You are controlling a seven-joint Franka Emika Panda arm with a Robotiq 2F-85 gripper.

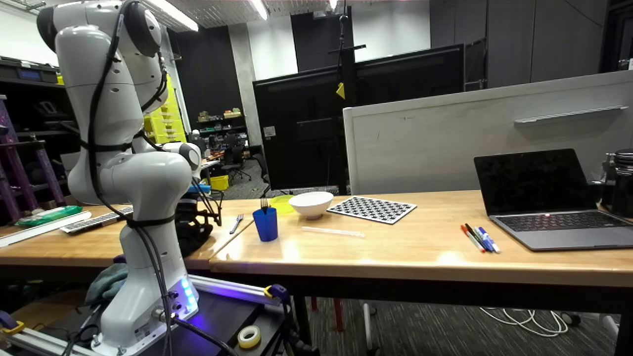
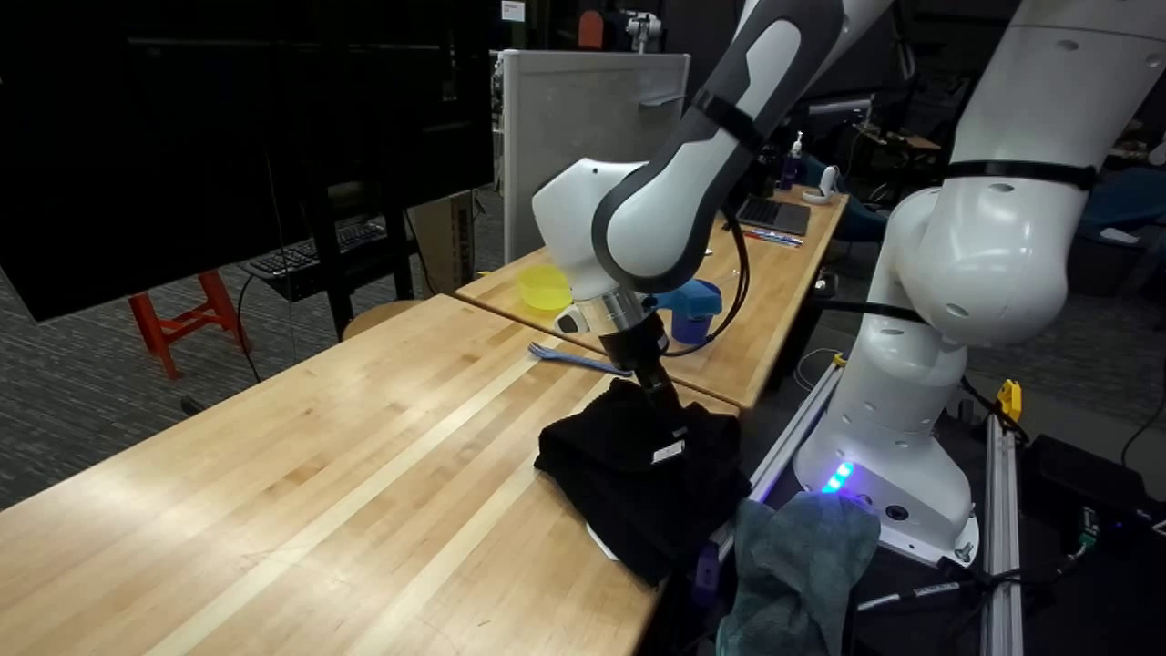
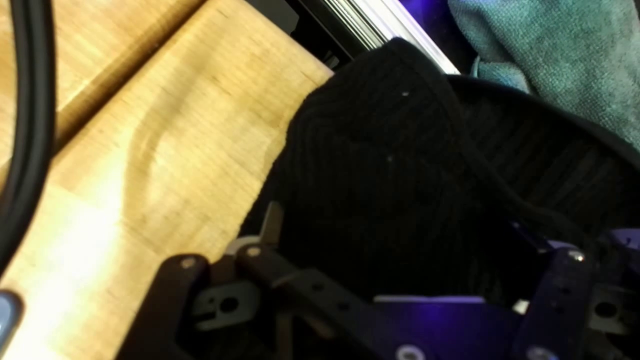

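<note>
A black ribbed cloth (image 2: 630, 479) lies crumpled at the table edge beside the robot's base, a small white tag showing on it. My gripper (image 2: 673, 421) points down into its upper part, in contact or nearly so. In the wrist view the gripper is open, fingers wide apart, with the dark cloth (image 3: 372, 162) spread beneath and between them. The right finger is hard to pick out against the black. From exterior view 1, the arm mostly hides the cloth.
A fork (image 2: 577, 359) lies beyond the cloth. Across the table seam stand a blue cup (image 1: 265, 224), white bowl (image 1: 311, 204) and yellow dish (image 2: 544, 286). A grey-green cloth (image 2: 803, 568) hangs near the base. The wooden table (image 2: 328, 481) left of the black cloth is clear.
</note>
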